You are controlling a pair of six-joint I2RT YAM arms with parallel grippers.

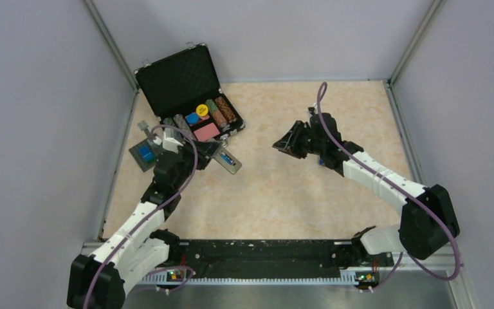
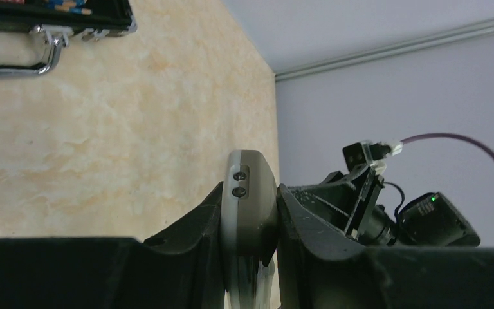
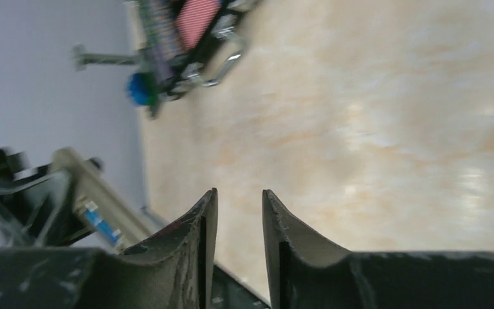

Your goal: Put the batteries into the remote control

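My left gripper [image 1: 211,148] is shut on the silver remote control [image 1: 231,166], which hangs over the table left of centre; in the left wrist view the remote [image 2: 247,212] stands end-on between the fingers. A blue battery [image 1: 226,158] shows in the remote's open compartment, also visible blurred as a blue strip [image 3: 103,222] in the right wrist view. My right gripper [image 1: 283,145] is apart from the remote, to its right over the table, its fingers part open with a narrow gap and nothing seen between them.
An open chip case [image 1: 177,80] stands at the back left, with a grey board with blue parts [image 1: 143,154] beside it. A small object [image 1: 321,161] is partly hidden behind the right arm. The table's centre and front are clear.
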